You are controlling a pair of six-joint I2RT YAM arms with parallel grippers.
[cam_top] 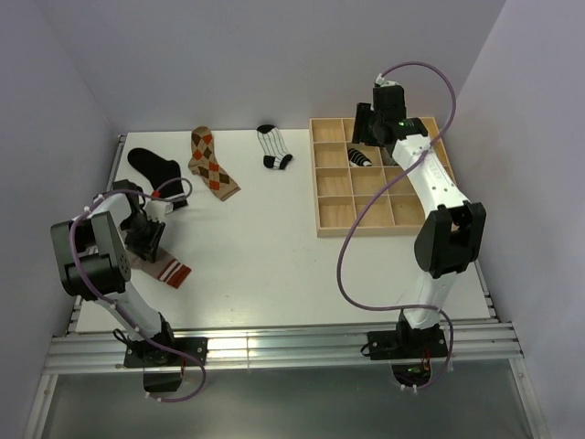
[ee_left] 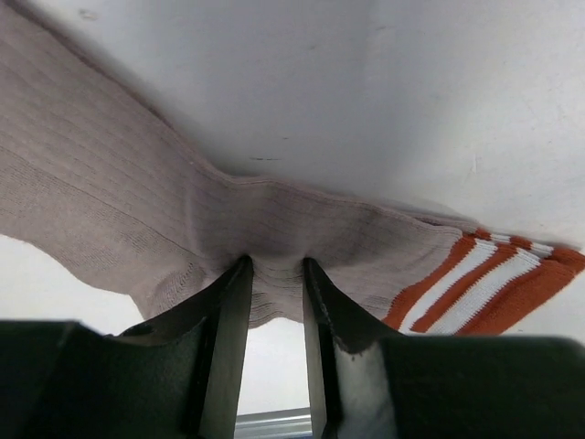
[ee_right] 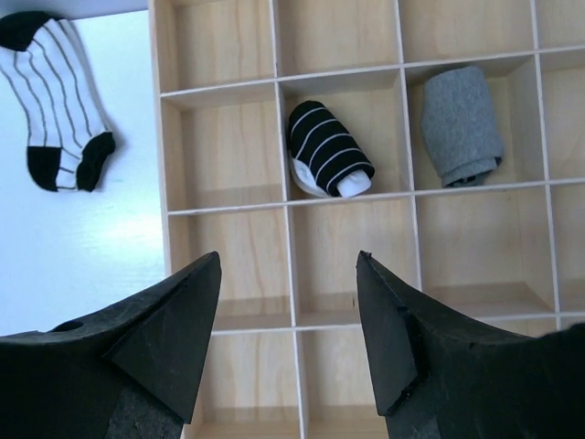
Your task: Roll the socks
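Note:
A taupe sock with red and white cuff stripes lies flat at the table's left; in the top view its striped cuff shows, and my left arm covers part of the rest. My left gripper is down at the sock's middle, its fingers narrowly apart and the fabric between and under the tips. My right gripper stands open and empty above the wooden divided box. In one compartment sits a rolled black sock with white stripes; beside it, in another, is a rolled grey sock.
Along the back lie a black sock, an argyle sock and a white striped sock, all flat. The table's middle is bare. Several box compartments are empty.

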